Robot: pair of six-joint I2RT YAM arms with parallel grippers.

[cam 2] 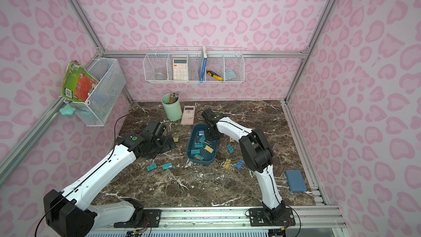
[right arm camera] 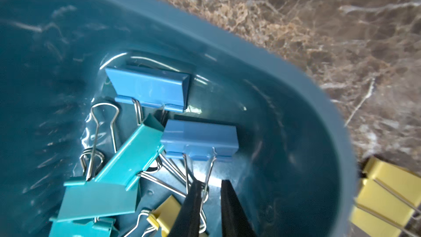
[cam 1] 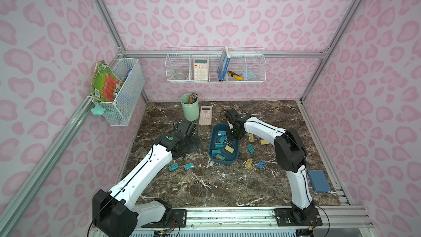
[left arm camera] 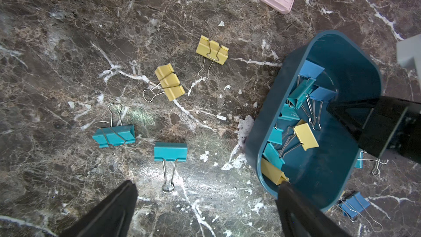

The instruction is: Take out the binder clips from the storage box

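Observation:
The dark blue storage box (left arm camera: 253,142) holds several teal, blue and yellow binder clips. Inside it, my right gripper points down, its fingertips a narrow gap apart. The wire handles of a blue clip (right arm camera: 199,138) reach the left fingertip; whether a wire lies between the fingers is unclear. Another blue clip (right arm camera: 149,87) and a teal clip (right arm camera: 131,153) lie close by. Left of the box, my left gripper hangs wide open above the table, empty. Beneath it lie two teal clips (left arm camera: 170,151) and two yellow clips (left arm camera: 169,82).
Right of the box, more loose clips lie on the table, among them a blue one (cam 1: 261,164) and a yellow one (cam 1: 248,163). Behind stand a green pen cup (cam 1: 190,110) and a pink calculator (cam 1: 205,115). The table's front is mostly clear.

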